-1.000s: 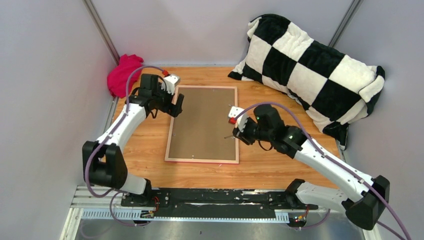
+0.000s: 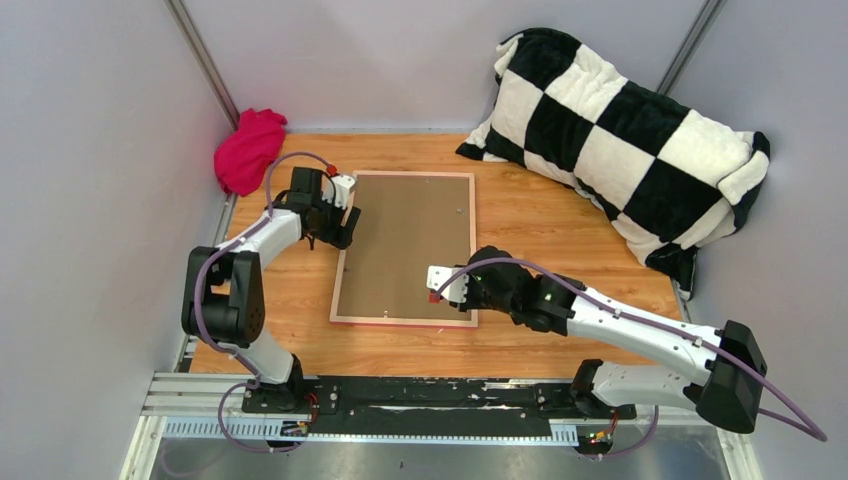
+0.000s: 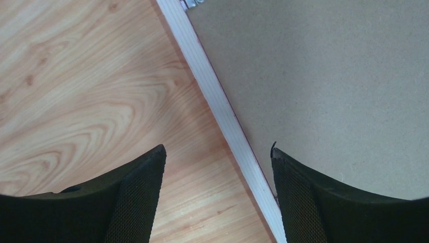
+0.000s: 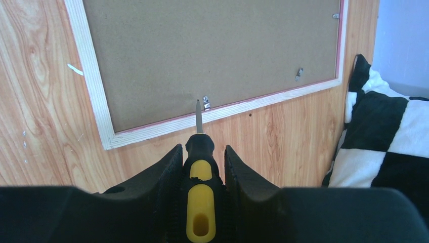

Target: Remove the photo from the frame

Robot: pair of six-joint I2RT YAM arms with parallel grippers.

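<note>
The photo frame (image 2: 473,200) lies back up on the table, brown backing board (image 2: 400,240) showing, small metal tabs (image 4: 206,105) along its inner edges. My left gripper is open over the frame's left strip, the wooden edge between and below its fingers. My right gripper is shut on a screwdriver (image 4: 200,212) with a black and yellow handle; its blade points at the board's edge beside a tab in the right wrist view. Whether the tip touches cannot be told.
A checkered pillow (image 2: 620,150) fills the back right, and a pink cloth (image 2: 245,155) lies at the back left. Bare wood (image 2: 570,240) surrounds the frame, and a small pale strip (image 4: 75,69) lies beside it.
My right gripper has moved toward the front and left over the frame with the screwdriver. My left gripper has moved slightly toward the front along the frame's left side.
</note>
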